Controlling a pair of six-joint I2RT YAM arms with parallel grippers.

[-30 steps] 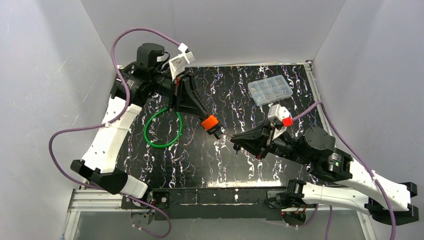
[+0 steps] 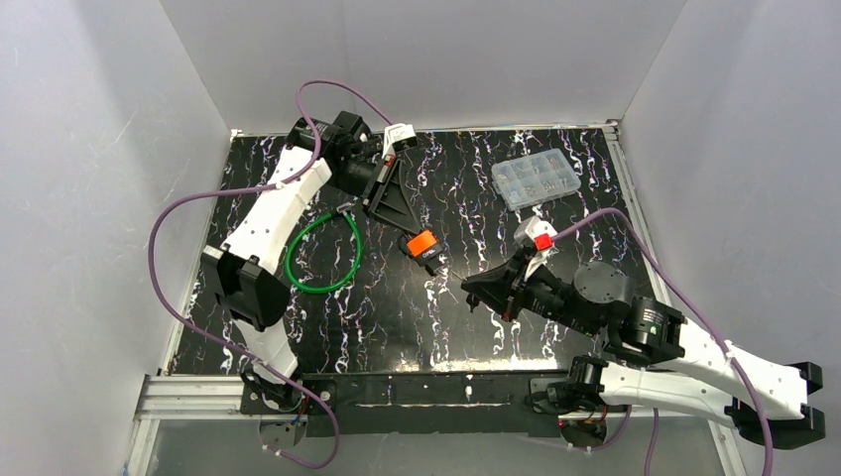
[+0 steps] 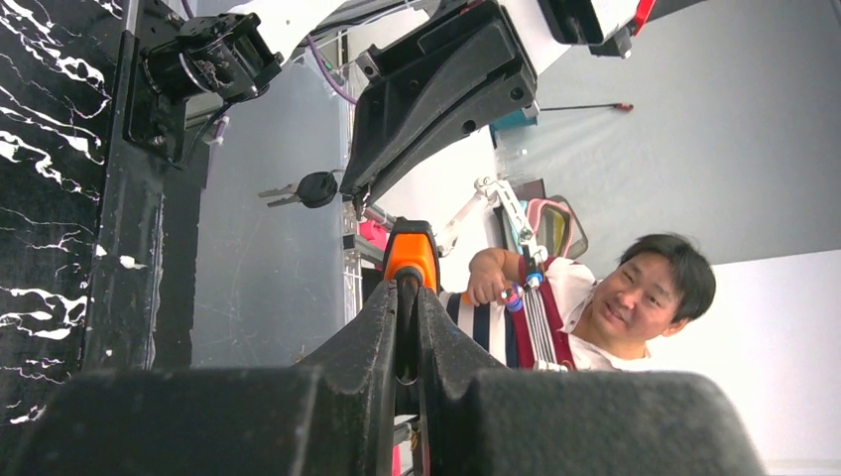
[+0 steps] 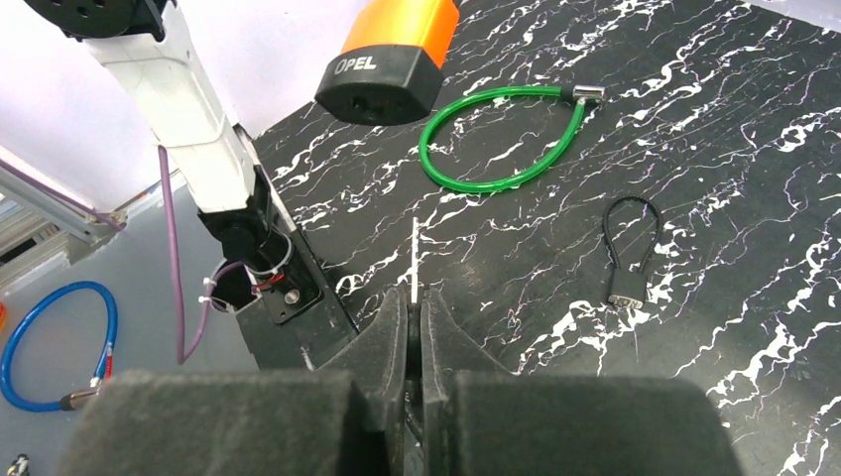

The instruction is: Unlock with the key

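The orange and black padlock, marked OPEL, hangs clear of the table with my left gripper shut on its upper end. In the right wrist view the black keyhole face of this padlock is turned towards my right gripper. That gripper is shut on a key, its thin blade pointing out at the padlock, and a visible gap separates tip and lock. From the left wrist view, two more keys with black heads dangle beside the right gripper's fingers. The padlock's shackle is mostly hidden.
On the dark table lie a green cable lock and a small black loop lock. The clear compartment box stands at the back right. A blue cable lock is beyond the table edge. The front middle is free.
About a second ago, the left arm was higher. Over the last second the left arm has lowered and the gap between key and padlock has widened.
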